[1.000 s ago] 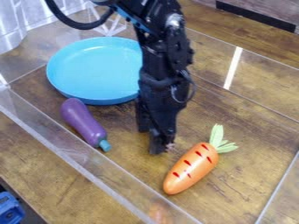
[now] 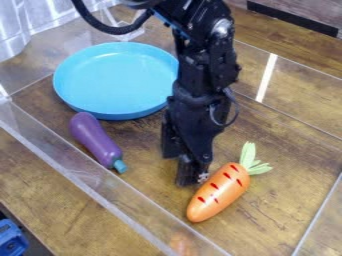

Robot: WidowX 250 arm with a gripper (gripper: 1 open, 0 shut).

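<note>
My black gripper [image 2: 185,160] hangs low over the middle of the wooden surface, between a purple eggplant [image 2: 94,138] on the left and an orange carrot [image 2: 218,194] with pale green leaves at the lower right. Its lower end is just up-left of the carrot; whether they touch, and whether the fingers are open or shut, I cannot tell. A blue round plate [image 2: 114,75] lies behind the eggplant, partly beside the arm.
Clear plastic walls run along the lower left and right edges. A blue object [image 2: 10,238] sits outside at the bottom left corner. Bare wood [image 2: 287,120] lies to the right.
Compared with a second ago, the gripper has shifted a little. The carrot, eggplant and plate look unmoved.
</note>
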